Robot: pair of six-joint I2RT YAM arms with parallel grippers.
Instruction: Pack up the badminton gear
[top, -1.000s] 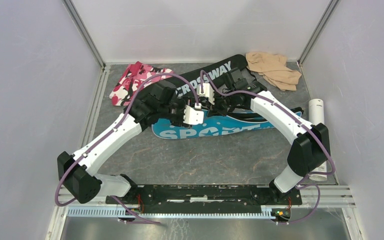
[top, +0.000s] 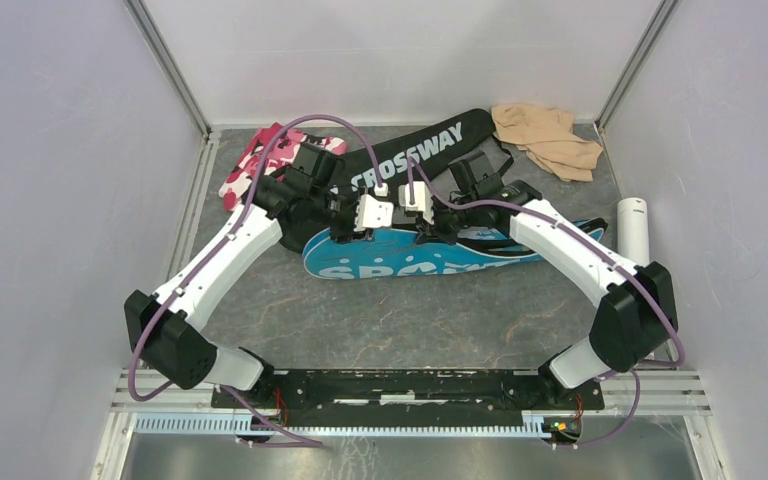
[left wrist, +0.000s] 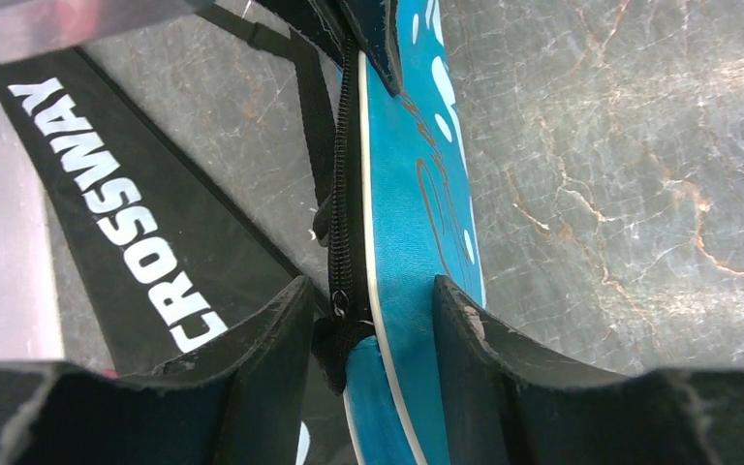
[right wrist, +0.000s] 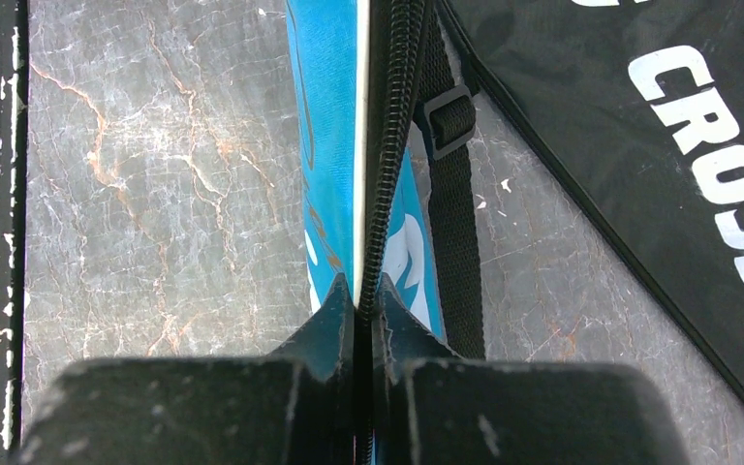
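Note:
The blue sports bag (top: 360, 260) lies lengthwise across the middle, its zipper (left wrist: 340, 194) along the top. My right gripper is shut on the zipper edge of the blue bag. My left gripper is part open over the other stretch of the zipper, around the slider end and a bunched black piece; whether it touches is unclear. The black CROSSWAY bag (top: 440, 140) lies behind, with a black strap (right wrist: 453, 232) between the two bags.
A pink-and-white patterned cloth (top: 250, 170) lies back left, a tan cloth (top: 550, 140) back right. A white roll (top: 633, 225) lies at the right edge. The floor in front of the blue bag is clear.
My left gripper has moved slightly left and back from the centre. My right arm has shifted slightly toward the front, with its gripper still at the bag.

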